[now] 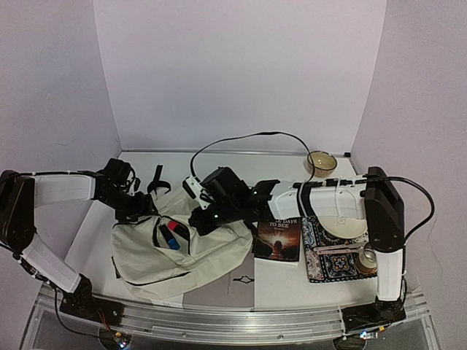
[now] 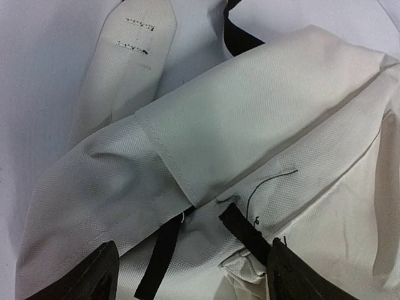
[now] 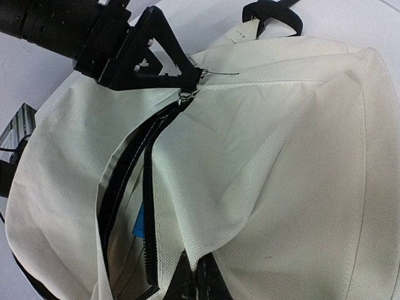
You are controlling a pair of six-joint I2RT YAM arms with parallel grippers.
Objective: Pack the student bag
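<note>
The cream bag point(image 1: 211, 259) lies on the table with a zipped opening spread at its upper left. Inside that opening show a blue item point(image 1: 169, 237) and a red item point(image 1: 175, 227). Over the opening's far end, my left gripper point(image 1: 152, 212) is open; in the left wrist view its fingers point(image 2: 94, 275) stand wide apart above the cloth, near a black zipper pull point(image 2: 247, 234). My right gripper is shut on a fold of bag cloth beside the zip. A dark book point(image 1: 277, 240) lies right of the bag, partly under the right arm.
On the right, a patterned mat point(image 1: 321, 270) carries a white plate point(image 1: 343, 227), pinkish utensils point(image 1: 337, 249) and a small round container point(image 1: 367, 258). A bowl point(image 1: 322, 163) stands at the back right. The back middle of the table is clear.
</note>
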